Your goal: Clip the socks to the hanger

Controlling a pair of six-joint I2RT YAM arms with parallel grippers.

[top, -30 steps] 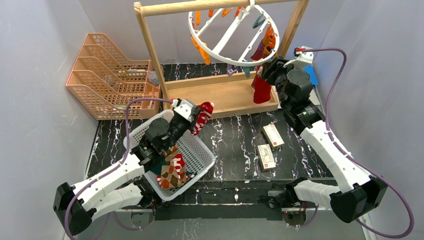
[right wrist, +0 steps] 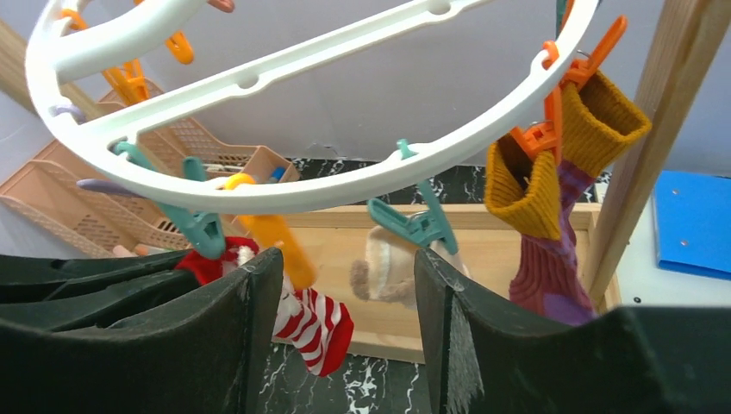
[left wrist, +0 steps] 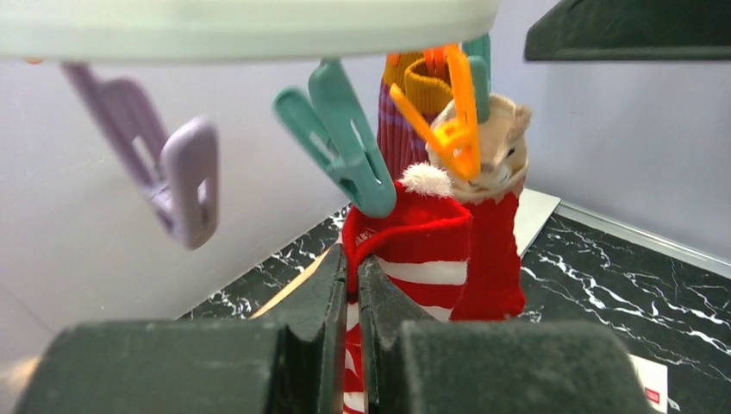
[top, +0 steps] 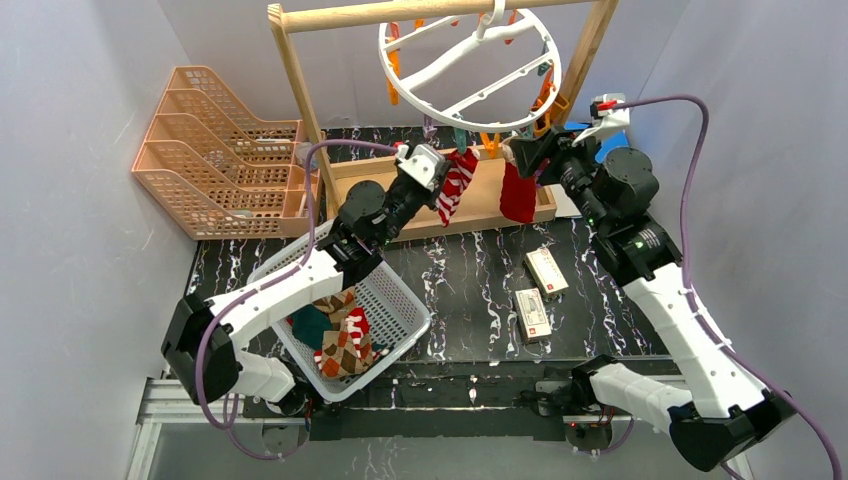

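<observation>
A white round hanger (top: 470,120) with coloured clips hangs from the wooden frame. My left gripper is shut on a red-and-white striped sock (left wrist: 427,272), whose top edge sits just under a teal clip (left wrist: 349,147) of the hanger. Whether the clip touches the sock is not clear. A red sock with a cream animal top (left wrist: 487,233) and yellow-and-purple socks (right wrist: 552,216) hang from other clips. My right gripper stands open at the hanger's right side, its fingers apart with the cream-topped sock beyond them.
The grey basket (top: 405,315) at front left holds more socks. Two small boxes (top: 545,270) lie on the dark marble table, a peach rack (top: 215,160) stands at back left, and a wooden tray (top: 415,225) lies beneath the hanger.
My left gripper has carried the striped sock up and right, from above the basket to the hanger's front rim. The hanger has turned somewhat. My right gripper has shifted only slightly.
</observation>
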